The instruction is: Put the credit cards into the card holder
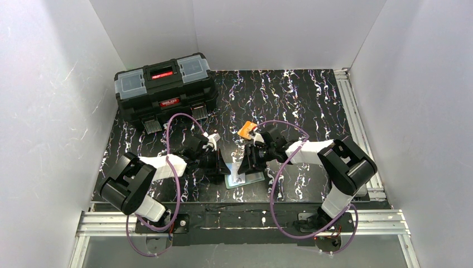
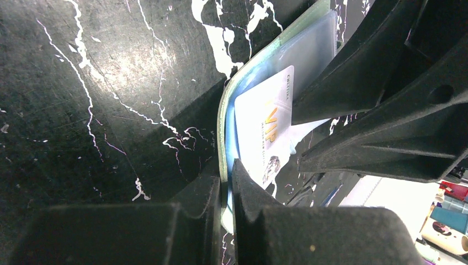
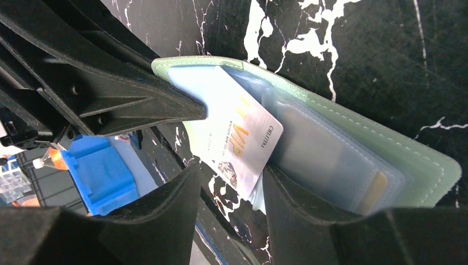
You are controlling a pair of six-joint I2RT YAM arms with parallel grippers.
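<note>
The open card holder [image 1: 254, 178], pale green with clear sleeves, lies near the table's front edge. My left gripper is shut on its left cover edge. A white card [image 2: 263, 124] with orange lettering sits against the clear sleeve [image 2: 310, 47] on that side; I cannot tell how deep it is in. In the right wrist view the same card [image 3: 243, 135] reaches between the parted fingertips of my right gripper, which is partly open over the holder's fold. The right finger [image 3: 284, 193] is by the sleeve edge, and contact with the card is unclear.
An orange item [image 1: 247, 130] lies behind the right gripper. A black toolbox [image 1: 166, 89] fills the back left. The two grippers are very close together over the holder; the back right of the table is clear.
</note>
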